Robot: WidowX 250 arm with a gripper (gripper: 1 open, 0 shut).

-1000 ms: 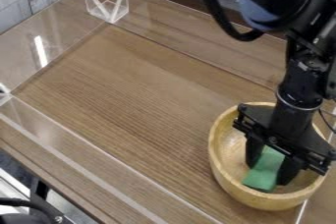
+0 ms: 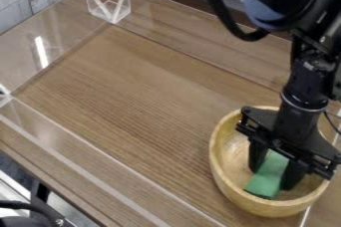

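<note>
A pale yellow bowl (image 2: 229,159) sits at the lower right of the wooden table. Inside it lies a green object (image 2: 266,176), partly covered by my black gripper (image 2: 280,154). The gripper reaches down into the bowl over that object; whether its fingers are closed on it is hard to make out.
The table (image 2: 134,92) is mostly bare to the left and behind the bowl. A clear plastic holder (image 2: 110,4) stands at the far back left. A dark cable runs at the bottom left corner.
The gripper has shifted very slightly over the bowl; the green object stays in about the same place.
</note>
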